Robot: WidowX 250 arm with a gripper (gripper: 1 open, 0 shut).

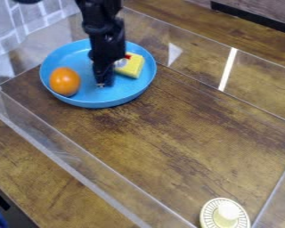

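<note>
A blue round tray [85, 96] holds an orange [65, 81] on its left and a yellow block [129, 66] with red and white marks on its right. My black gripper [102, 77] reaches down from the top into the middle of the tray, between the orange and the block. Its fingertips are low and close together, apparently shut; nothing clearly shows between them.
A white round lid [223, 214] lies at the lower right. The wooden table [192, 134] is otherwise clear to the right and below the tray. Clear strips run along the table's left and right.
</note>
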